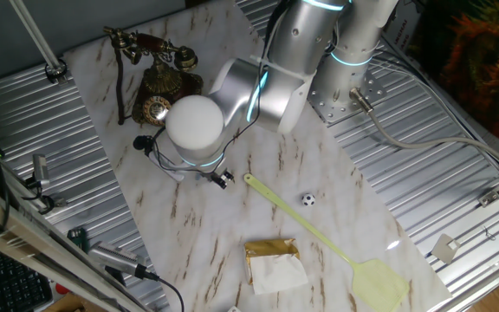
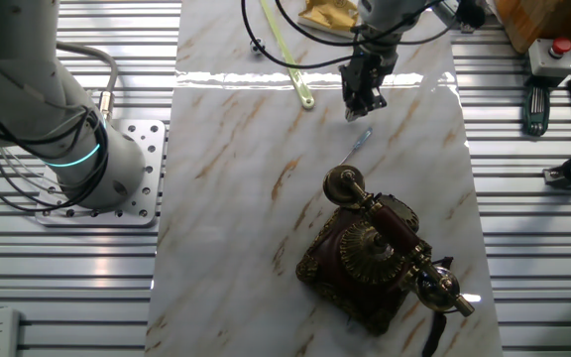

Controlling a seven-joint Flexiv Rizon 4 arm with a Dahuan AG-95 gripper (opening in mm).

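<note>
My gripper [image 2: 361, 107] hangs over the marbled table board, its dark fingers pointing down. In exterior view 1 only its tip end [image 1: 224, 179] shows from under the white arm joint. Whether the fingers are apart or together is too small and dark to make out. Close by on the board lies a thin tool with a blue-grey handle [image 2: 362, 139]. A yellow-green fly swatter [image 1: 379, 284] has its handle end near the gripper. To its side rests a small black-and-white ball [image 1: 308, 199]. An ornate old-style telephone [image 2: 360, 260] stands at the other end.
A gold and white packet [image 1: 275, 267] lies beyond the swatter handle. The arm's base [image 1: 340, 97] stands beside the board on slatted metal. Black cables loop around the wrist. Bare board [image 2: 236, 198] shows between the base and the telephone.
</note>
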